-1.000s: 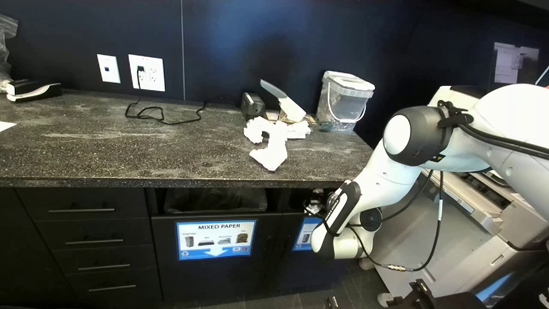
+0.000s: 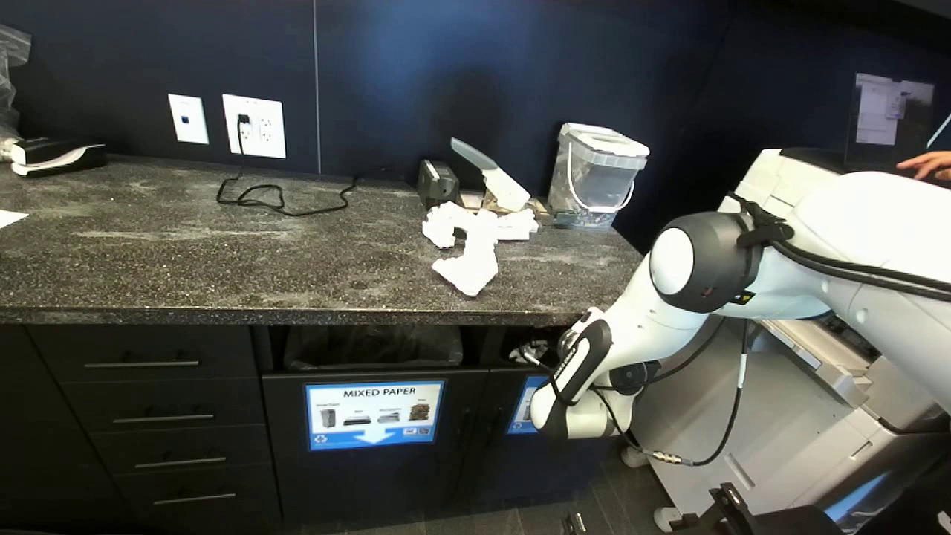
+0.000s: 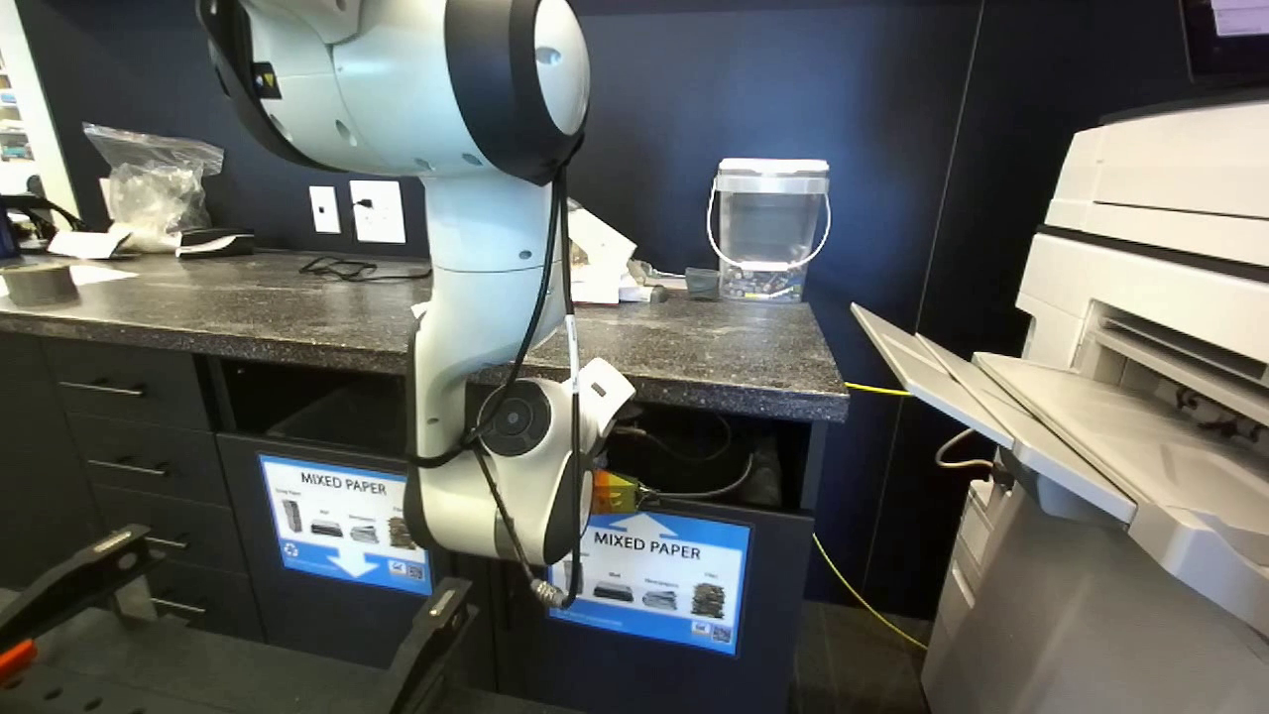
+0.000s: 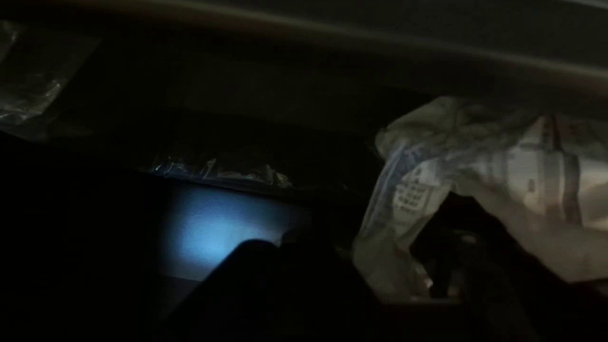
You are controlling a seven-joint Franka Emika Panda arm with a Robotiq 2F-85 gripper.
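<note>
My gripper is inside the dark bin opening under the counter, its fingers apart as dark shapes in the wrist view. The right finger (image 4: 464, 228) overlaps a crumpled, pale translucent bag (image 4: 484, 148) with printing on it; whether they touch is unclear. I see nothing clearly held. In exterior view 1, the fingers are hidden beyond the white wrist (image 2: 588, 414), in front of the right-hand bin. The opening (image 3: 714, 446) also shows in exterior view 2, above a MIXED PAPER sign (image 3: 648, 583).
Crumpled white material (image 2: 472, 254) lies on the counter (image 2: 223, 258), near a lidded clear bucket (image 2: 595, 174). The counter's front edge overhangs the bins. A printer (image 3: 1142, 393) stands to the right, and a cable hangs from my arm.
The arm has shifted slightly left and lower at the elbow, bringing the wrist closer in to the right-hand bin opening. The things on the counter have stayed put.
</note>
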